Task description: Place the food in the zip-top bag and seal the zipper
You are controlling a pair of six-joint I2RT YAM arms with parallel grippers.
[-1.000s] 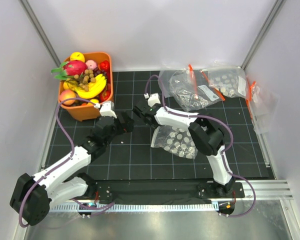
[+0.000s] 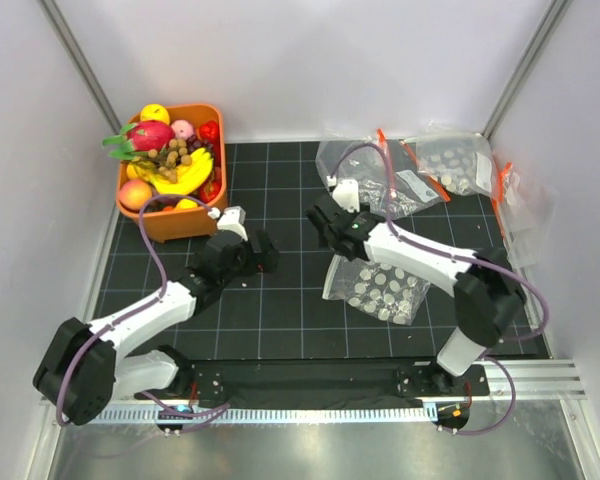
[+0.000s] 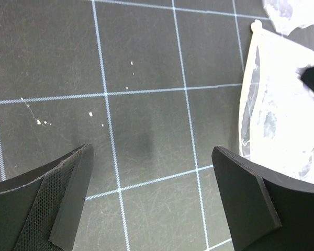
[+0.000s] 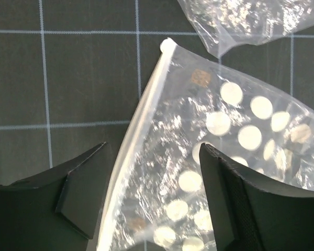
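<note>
A clear zip bag printed with pale dots (image 2: 385, 292) lies flat on the dark gridded mat, and its white zipper edge (image 4: 138, 133) faces left. Over the zipper side, my right gripper is open, with its two fingers on either side of that edge and apart from each other. My left gripper (image 2: 266, 252) hangs open over bare mat to the left of the bag. Only mat shows between its fingers in the left wrist view. Fruit and vegetables, with bananas (image 2: 187, 174) and a dragon fruit (image 2: 150, 137) among them, fill an orange bin (image 2: 185, 225).
More clear bags, one with an orange zipper (image 2: 421, 162), lie along the back right; another bag (image 2: 523, 215) rests by the right wall. Bare mat (image 2: 285, 315) lies between the left gripper and the dotted bag.
The dotted bag has slid right. My right gripper has since moved right and away from its earlier place at the bag's upper left corner. The left gripper has shifted slightly right.
</note>
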